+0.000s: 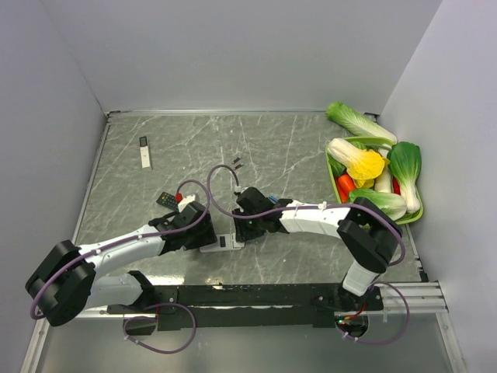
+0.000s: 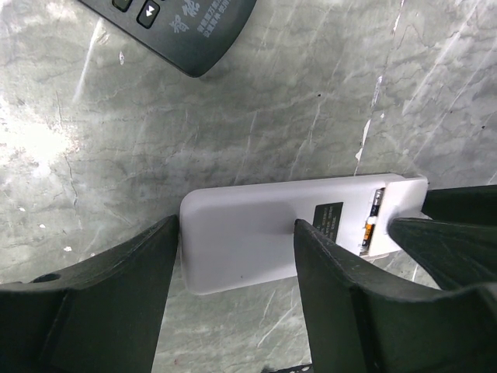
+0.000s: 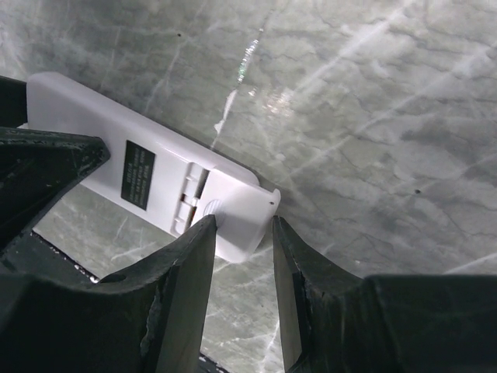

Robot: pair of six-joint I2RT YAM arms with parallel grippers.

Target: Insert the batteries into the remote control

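Observation:
A white remote control (image 2: pixel 241 233) lies on the table, its plain rounded end between the parted fingers of my left gripper. Whether those fingers press on it I cannot tell. Toward its other end the white cover (image 3: pixel 233 206) leaves a narrow slot of the battery compartment (image 3: pixel 189 198) uncovered, and an orange-and-black battery (image 2: pixel 368 235) shows there. My right gripper is at the cover's outer end, one fingertip over its face and the other just past its edge. Its fingers stand apart; a firm grip cannot be made out. In the top view both grippers partly hide the remote.
A dark remote (image 1: pixel 167 200) lies behind the left gripper, and a white-and-black remote (image 1: pixel 145 153) farther back left. Small dark items (image 1: pixel 237 162) lie mid-table. A green basket (image 1: pixel 415 214) of vegetables stands at the right. The back middle is mostly clear.

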